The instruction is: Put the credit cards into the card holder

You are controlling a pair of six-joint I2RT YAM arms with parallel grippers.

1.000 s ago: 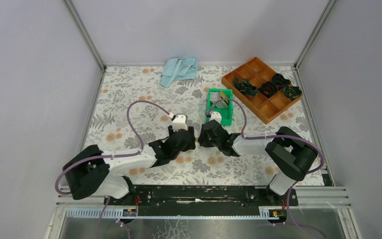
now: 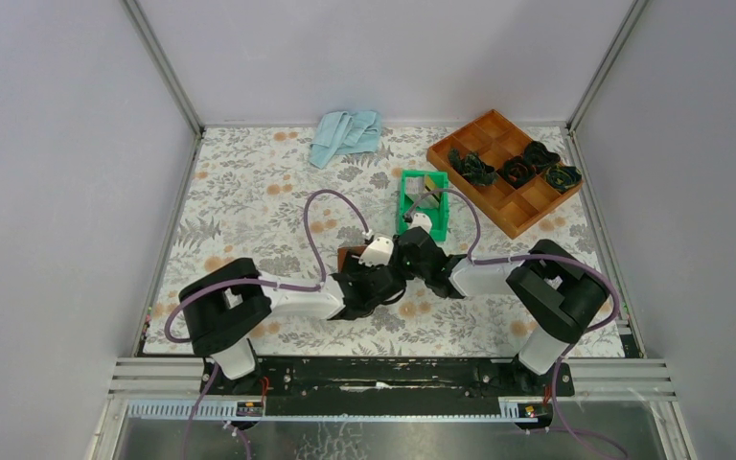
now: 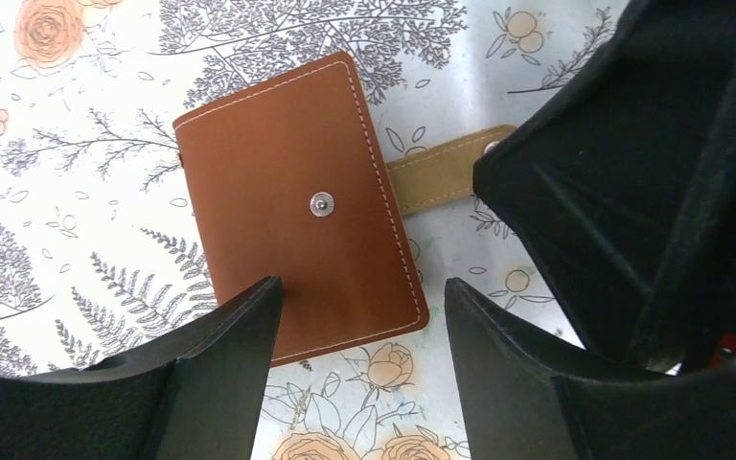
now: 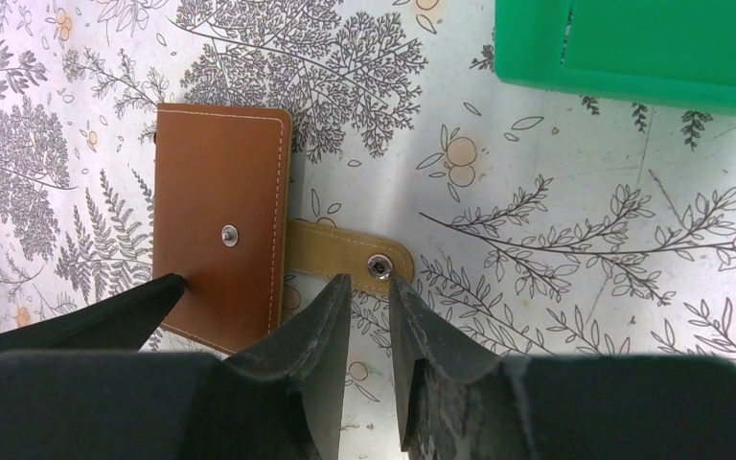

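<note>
The brown card holder (image 3: 259, 201) lies flat on the patterned cloth, its tan snap strap (image 4: 335, 251) sticking out unfastened to the right. My left gripper is open above the holder's near right corner, nothing between its fingers. Over the strap's end, my right gripper is narrowly open and also empty. The two grippers are close together; a dark finger (image 4: 105, 321) of the left one reaches into the right wrist view. No credit cards can be made out clearly.
A green tray (image 4: 632, 88) with a few small items stands behind my right gripper. Farther back right is a wooden compartment box (image 2: 516, 213) with dark coiled bundles. A blue cloth (image 2: 345, 134) lies at the back. The left side of the table is clear.
My left gripper has swung right until it is close beside my right gripper. The right arm has shifted only slightly. Tray, box and blue cloth stay put.
</note>
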